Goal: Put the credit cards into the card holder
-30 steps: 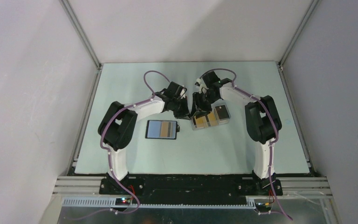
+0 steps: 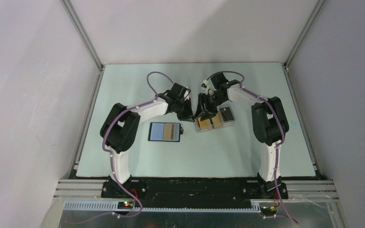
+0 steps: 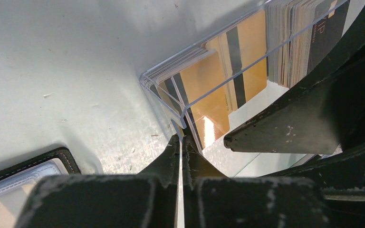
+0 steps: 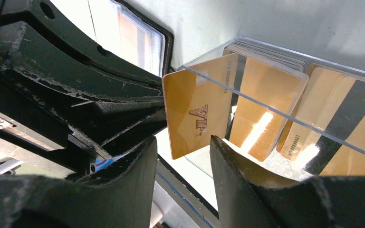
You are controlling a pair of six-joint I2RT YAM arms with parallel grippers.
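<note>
A clear acrylic card box (image 2: pixel 228 122) holds stacks of gold and dark credit cards (image 3: pixel 249 38). The dark card holder (image 2: pixel 164 132) with clear sleeves and some cards lies to its left. My left gripper is shut at the box's left end, its tips touching or very near the edge of the end cards. In the right wrist view, a gold card (image 4: pixel 197 114) stands tilted out at that end, in front of my right gripper, whose fingers are apart around its lower edge, not visibly clamped on it.
Both wrists crowd together over the middle of the table (image 2: pixel 123 80). The front middle and the outer back areas are clear. Walls border the table at back and sides.
My right gripper and arm have shifted very slightly to the right since a second ago. The left arm shows no visible movement.
</note>
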